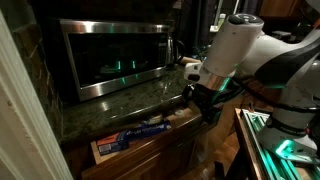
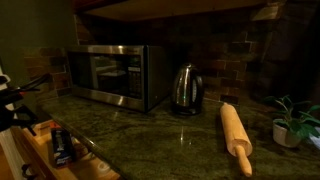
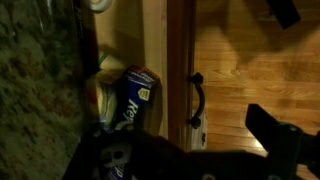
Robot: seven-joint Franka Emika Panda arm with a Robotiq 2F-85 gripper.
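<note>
The wooden drawer (image 1: pixel 110 158) under the counter stands partly open. Inside it lies a dark blue Reynolds box (image 3: pixel 137 88), partly covered by my gripper in the wrist view. My gripper is open, its dark fingers (image 3: pixel 268 132) spread wide above the drawer front (image 3: pixel 155 60), with nothing seen between them. A dark handle (image 3: pixel 198 100) is on the drawer's outer face. In exterior view 1 the gripper (image 1: pixel 203 104) hangs close to the drawer's right end; its contact with the front cannot be told.
Above the drawer, the dark stone countertop (image 2: pixel 160 145) carries a microwave (image 2: pixel 115 75), a kettle (image 2: pixel 187 88), a rolling pin (image 2: pixel 236 138) and a potted plant (image 2: pixel 294 122). Wooden floor (image 3: pixel 250 80) lies clear in front of the drawer.
</note>
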